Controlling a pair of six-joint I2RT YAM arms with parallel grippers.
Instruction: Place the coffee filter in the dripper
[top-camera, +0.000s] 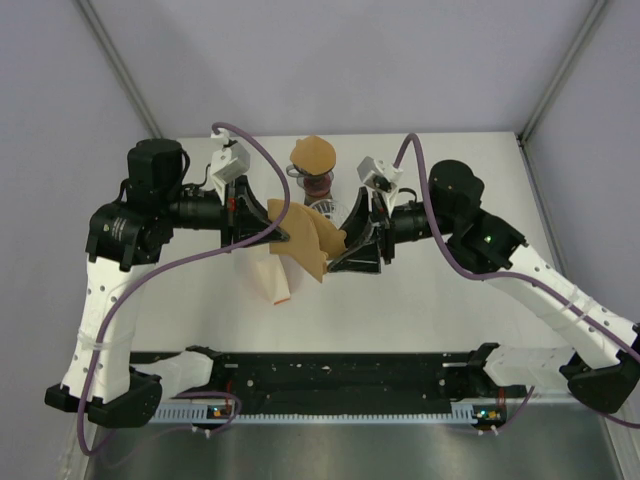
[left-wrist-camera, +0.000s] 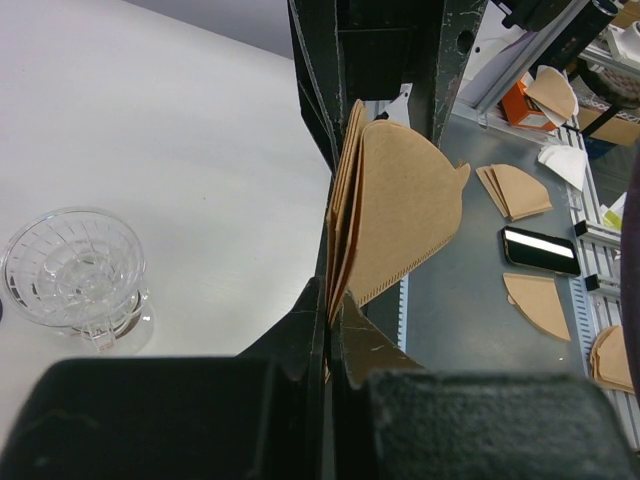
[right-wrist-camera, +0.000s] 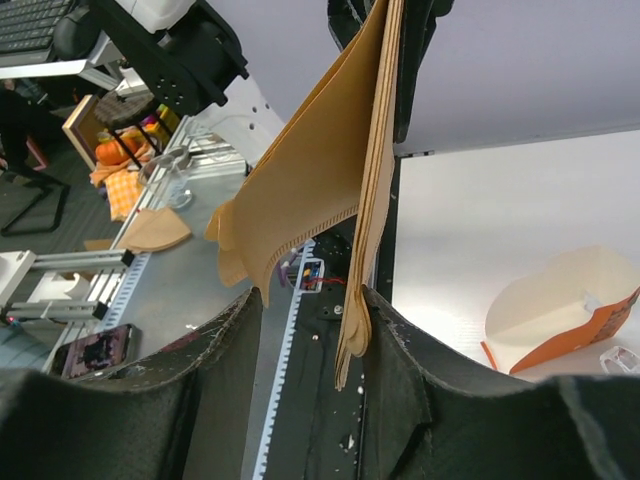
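Observation:
A bundle of brown paper coffee filters (top-camera: 295, 240) hangs between my grippers. In the left wrist view my left gripper is shut on the filters' edge. In the right wrist view the stack (right-wrist-camera: 300, 170) fans apart, its edge between the fingertips of my right gripper, whose fingers stand apart. The clear dripper (left-wrist-camera: 75, 260) stands on the white table below, partly hidden in the top view.
A brown filter (top-camera: 313, 154) rests on a cup-like vessel (top-camera: 312, 182) at the back. A white paper bag (top-camera: 270, 280) lies below the left gripper. The front and right of the table (top-camera: 420, 310) are clear.

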